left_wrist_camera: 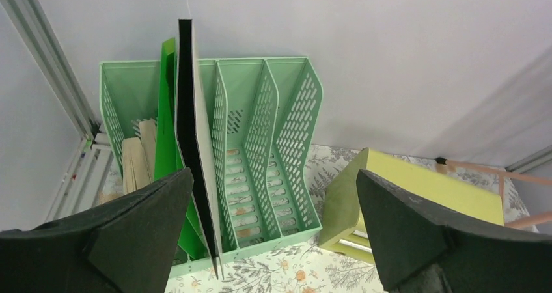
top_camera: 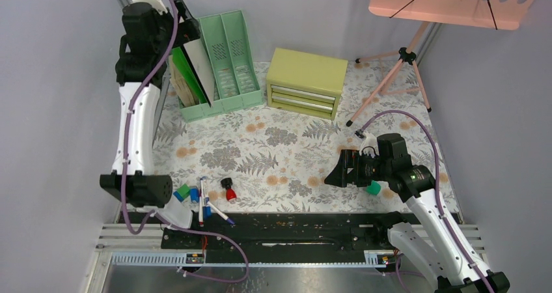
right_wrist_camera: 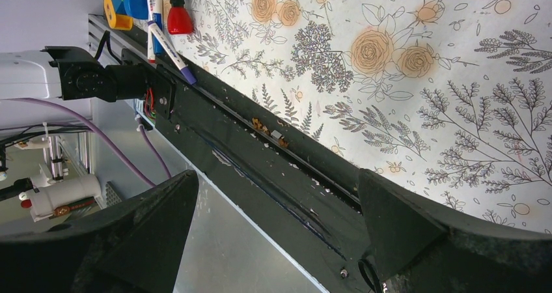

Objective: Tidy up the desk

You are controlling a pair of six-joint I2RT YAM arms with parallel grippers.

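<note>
A green file rack [top_camera: 239, 101] stands at the back left, its two right slots empty. In its left part are tan items [left_wrist_camera: 135, 166], a green folder [left_wrist_camera: 165, 117] and a black-and-white board [left_wrist_camera: 187, 104] standing upright. My left gripper hangs open above the rack's back left corner, holding nothing. At the front right, my right gripper [top_camera: 335, 169] is open and empty over the desk. Near the front left lie several markers [top_camera: 220, 211], colored blocks [top_camera: 183, 191] and a red-and-black object [top_camera: 228, 189]. A green piece [top_camera: 373, 188] is partly hidden below my right gripper.
A yellow-green drawer box [top_camera: 307, 83] sits right of the rack. A pink tripod stand [top_camera: 408, 55] occupies the back right. The patterned desk middle [top_camera: 280, 150] is clear; a dark beam [top_camera: 286, 228] runs along the front edge.
</note>
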